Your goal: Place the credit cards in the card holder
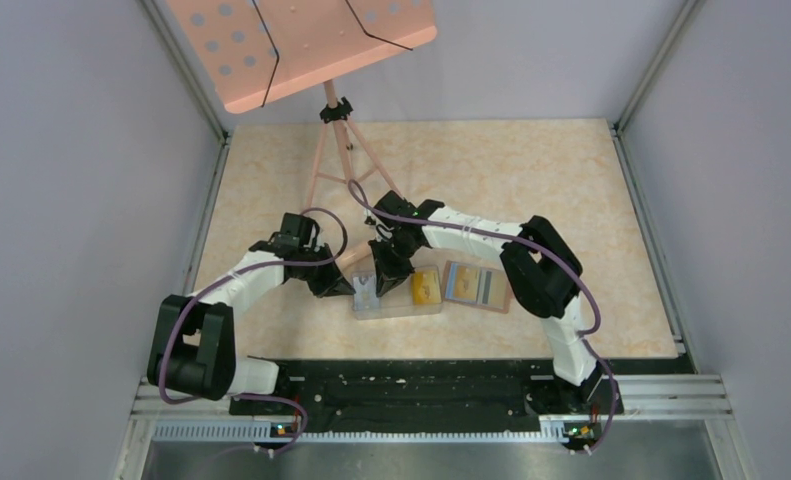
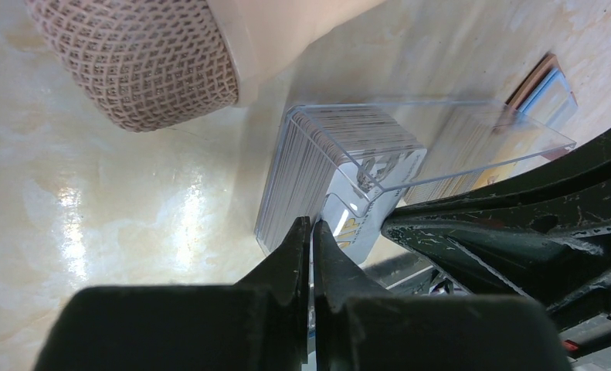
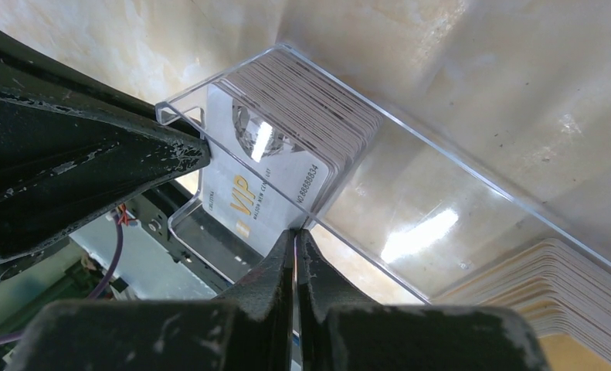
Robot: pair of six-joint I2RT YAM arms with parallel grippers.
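The clear card holder lies on the table with a stack of white VIP cards in its left end and gold cards in its right end. My left gripper is shut, its tips against or very near the holder's left end; nothing shows between them. On the other side of the white stack, my right gripper is also shut, its fingertips at the inner edge of that stack, with no card visible between them. Whether the tips touch the cards is hard to tell.
Right of the holder lies a brown tray with a blue-edged holder and cards in it. Behind, a pink tripod stands near the arms, and a pink mesh-ended object lies close to the left gripper. The back right of the table is clear.
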